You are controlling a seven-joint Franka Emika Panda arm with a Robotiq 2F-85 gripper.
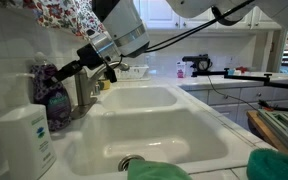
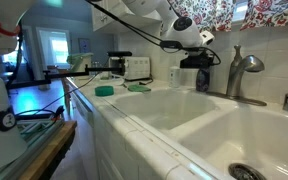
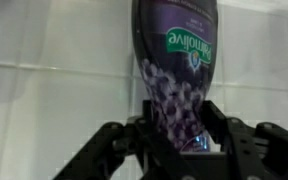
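Observation:
A dark purple Palmolive bottle [image 1: 52, 97] stands against the tiled wall at the sink's left, behind a white pump bottle. My gripper [image 1: 62, 73] is at its upper part, reaching in from the right. In the wrist view the bottle [image 3: 176, 65] fills the middle, its green label facing the camera. The dark fingers [image 3: 112, 140] lie on either side of its near end, with the gripper around it. Whether both pads press on the bottle cannot be made out.
The white pump bottle [image 1: 26, 140] stands close in front of the purple one. A faucet [image 2: 240, 75] rises behind the white double sink [image 1: 149, 135], which looks empty. A green cloth [image 1: 156, 171] lies on the front counter.

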